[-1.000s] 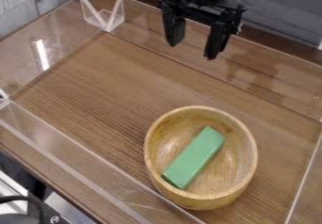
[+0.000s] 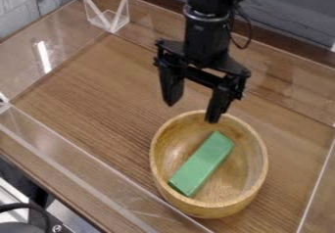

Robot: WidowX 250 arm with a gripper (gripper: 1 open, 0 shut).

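Note:
My gripper (image 2: 201,88) is a black two-fingered tool hanging from the top centre, open with nothing seen between its fingers. It is over the bare wooden surface, just behind a round tan bowl (image 2: 244,190). A green rectangular block (image 2: 202,163) lies tilted diagonally inside the bowl.
A clear, V-shaped plastic piece (image 2: 108,14) stands at the back left. The wooden surface (image 2: 78,100) is clear on the left and to the right of the gripper. A dark object at the bottom left edge is cut off.
My gripper has moved down and toward the viewer, closer to the bowl. The bowl and green block have not moved.

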